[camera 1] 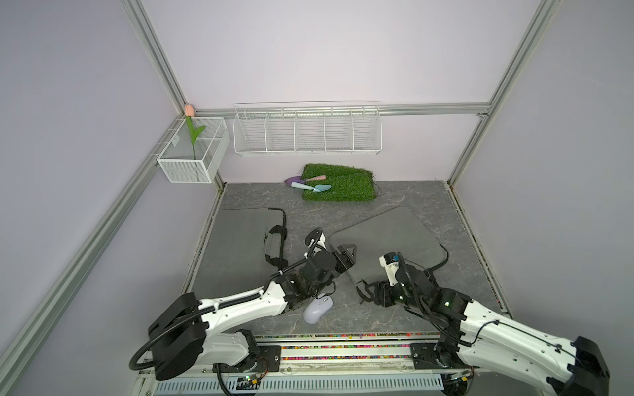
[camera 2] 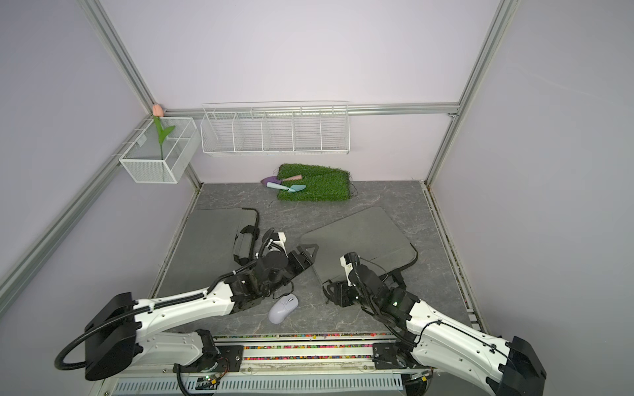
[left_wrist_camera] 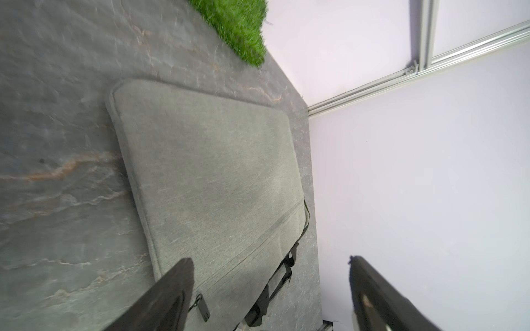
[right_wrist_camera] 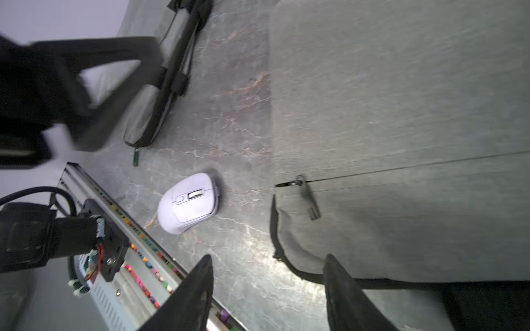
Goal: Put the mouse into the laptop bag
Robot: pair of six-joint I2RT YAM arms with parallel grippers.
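Observation:
The pale lilac mouse (camera 1: 318, 309) lies on the grey tabletop, left of the grey laptop bag (camera 1: 389, 237), with bare table between them. That bag lies flat, and a zipper pull (right_wrist_camera: 309, 201) shows near its corner in the right wrist view. My left gripper (camera 1: 350, 256) is open above the bag's left edge; nothing is between its fingers. Over the table by the bag's near corner, my right gripper stands part open and empty, its fingers (right_wrist_camera: 193, 287) apart. The mouse (right_wrist_camera: 189, 203) is clear of both grippers.
A second grey bag (camera 1: 237, 244) with a black handle lies at the left. Artificial turf (camera 1: 350, 183) with two small trowels sits at the back. Wire baskets (camera 1: 307, 130) hang on the wall. Open table lies between the bags and the turf.

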